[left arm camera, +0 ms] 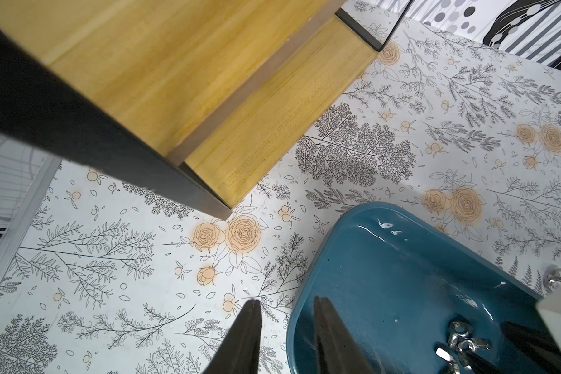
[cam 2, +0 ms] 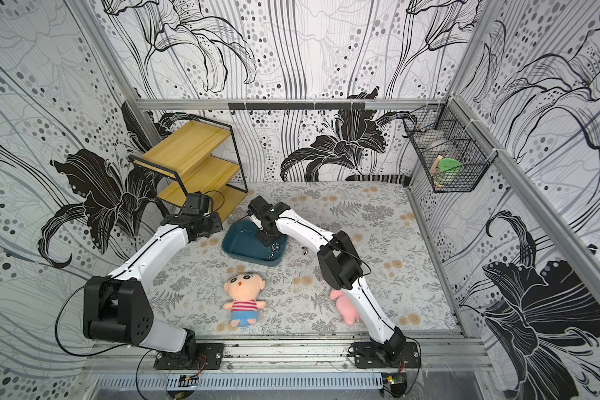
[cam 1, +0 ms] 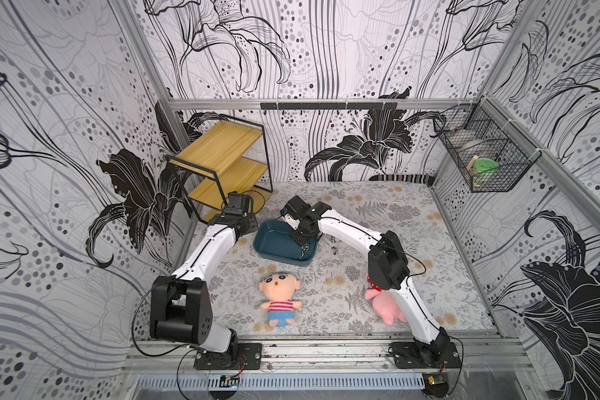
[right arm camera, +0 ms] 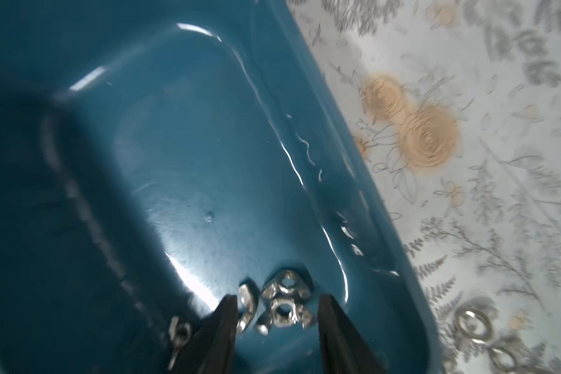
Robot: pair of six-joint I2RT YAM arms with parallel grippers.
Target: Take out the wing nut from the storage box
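A dark teal storage box (cam 1: 276,243) holds several shiny wing nuts (right arm camera: 285,311) near one end. My right gripper is low over them, its fingers apart on either side of the nut cluster, with no sign of a grip. My left gripper is open beside the box, near the shelf, nothing between its fingers.
Loose metal pieces (right arm camera: 473,324) lie outside the box. A wooden shelf (cam 1: 216,143) stands back left, a boy doll (cam 1: 280,300) lies in front, a pink plush (cam 1: 386,306) at front right. A wire basket (cam 1: 486,160) hangs on the right.
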